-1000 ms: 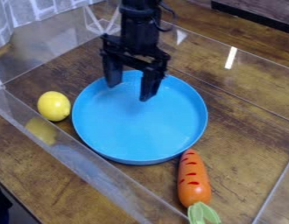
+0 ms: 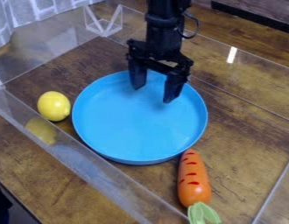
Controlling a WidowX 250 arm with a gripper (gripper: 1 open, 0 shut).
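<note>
My gripper point(image 2: 158, 77) hangs over the back part of a blue plate point(image 2: 137, 124), its two black fingers spread open, with nothing visible between them. A yellow lemon point(image 2: 53, 106) lies left of the plate. An orange toy carrot point(image 2: 193, 179) with a pale green top lies at the front right, outside the plate.
The wooden table point(image 2: 246, 131) is clear to the right and at the back left. A transparent wall crosses the left and lower left of the view, near the lemon and the plate.
My gripper has moved to the right across the back of the plate. The lemon, plate and carrot stay where they were.
</note>
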